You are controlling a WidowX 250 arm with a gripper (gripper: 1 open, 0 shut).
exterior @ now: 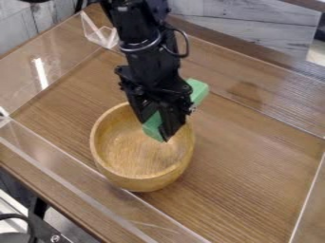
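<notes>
My black gripper (162, 112) hangs over the back half of a round wooden bowl (132, 159), shut on a green object (195, 93). Part of the green object shows to the right behind the gripper and part below it, above the bowl. The fingertips are dark and hard to make out, and the gripper hides much of the object.
The bowl stands on a wooden table (241, 180). The right half and the far left of the table are clear. A pale grey wall or board runs along the back, and a cable lies at the lower left edge.
</notes>
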